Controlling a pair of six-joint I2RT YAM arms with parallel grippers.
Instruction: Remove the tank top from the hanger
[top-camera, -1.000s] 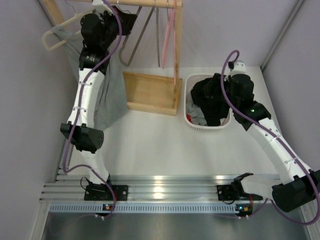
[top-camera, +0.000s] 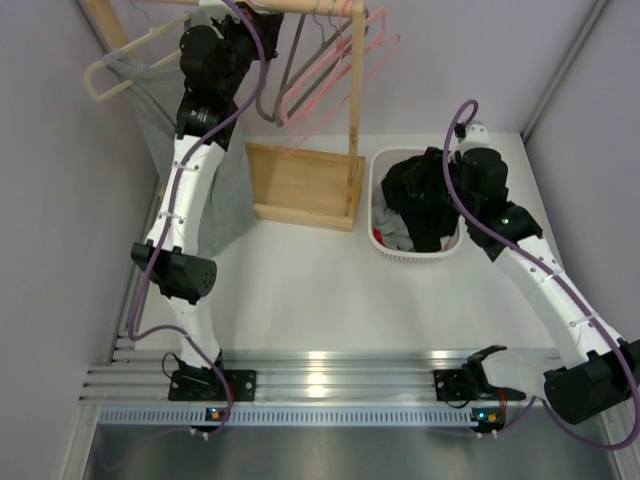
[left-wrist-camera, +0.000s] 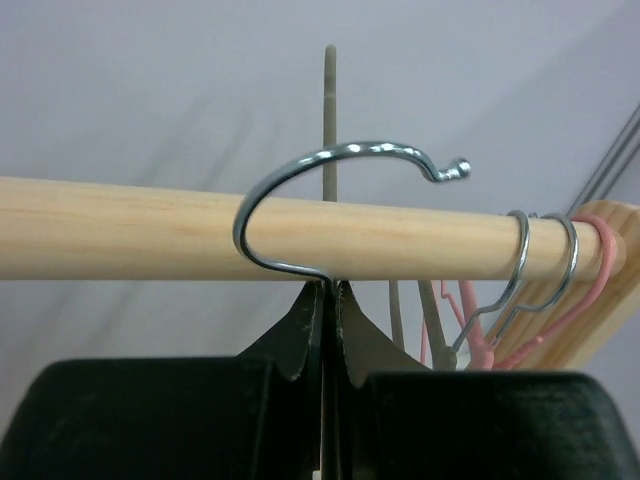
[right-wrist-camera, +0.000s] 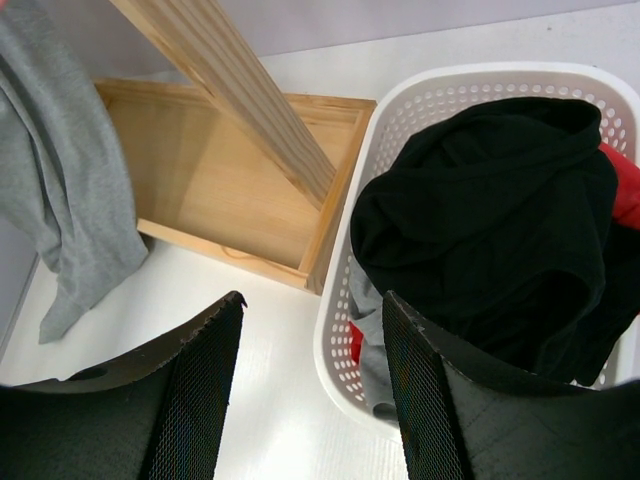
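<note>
A grey tank top (top-camera: 225, 200) hangs at the left of the wooden rack on a beige hanger (top-camera: 95, 80); in the right wrist view its grey cloth (right-wrist-camera: 80, 240) hangs at upper left. My left gripper is shut on the wire stem of a metal hanger hook (left-wrist-camera: 262, 190), which stands just in front of the rail (left-wrist-camera: 120, 230). Which hanger this hook belongs to is hard to tell. My right gripper is open above the laundry basket, nothing between its fingers.
A white basket (right-wrist-camera: 333, 370) holds black, grey and red cloth. Grey and pink hangers (top-camera: 325, 70) hang at the rail's right, near a wooden post (top-camera: 355, 110). The white floor before the rack is clear.
The left arm moved right. The grey and pink hangers on the rail have swung and spread. The right arm has moved slightly to the left.
</note>
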